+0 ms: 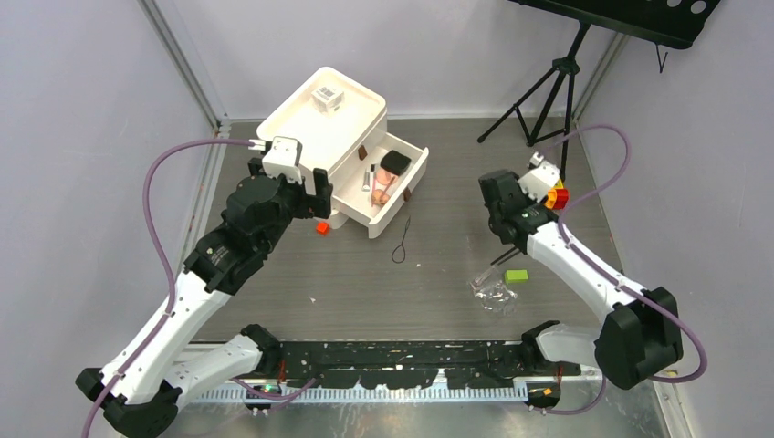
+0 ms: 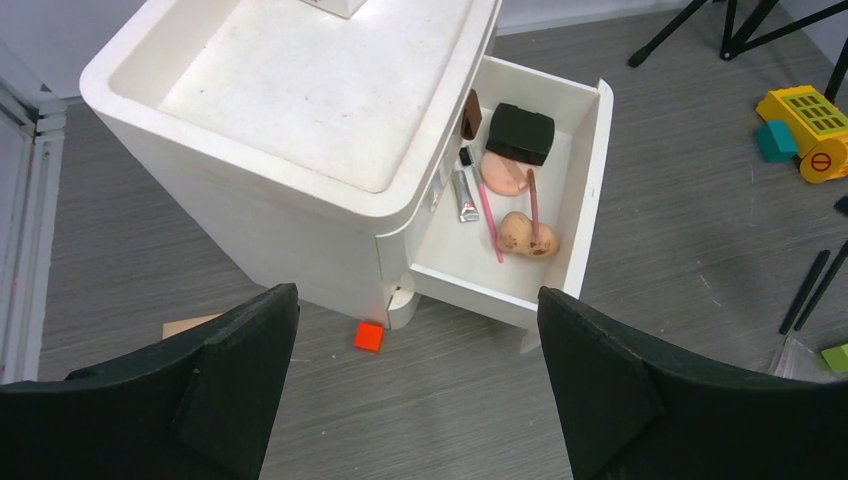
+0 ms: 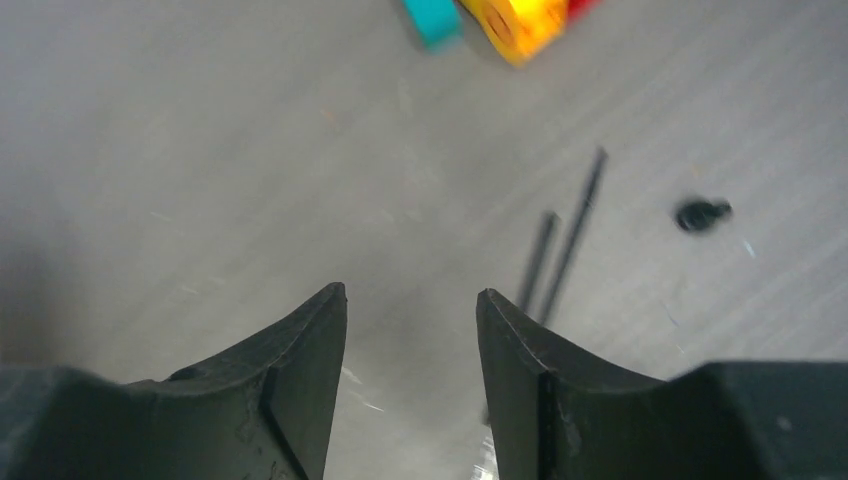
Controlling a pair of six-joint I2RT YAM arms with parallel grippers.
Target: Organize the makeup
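A white organizer (image 2: 280,100) stands at the back left with its drawer (image 2: 580,180) pulled out. The drawer holds a black case (image 2: 520,133), a tube (image 2: 465,196), brushes (image 2: 484,205), a round pink piece (image 2: 503,170) and tan puffs (image 2: 517,233). My left gripper is open and empty, in front of the organizer. My right gripper is open and empty, over the floor at the right near two dark sticks (image 3: 578,222), blurred in the right wrist view.
An orange block (image 2: 368,336), a yellow toy (image 2: 805,130), a teal block (image 2: 775,141), a green block (image 1: 516,276) and clear plastic (image 1: 496,294) lie on the floor. A black stand (image 1: 566,64) is at the back right. The centre floor is mostly free.
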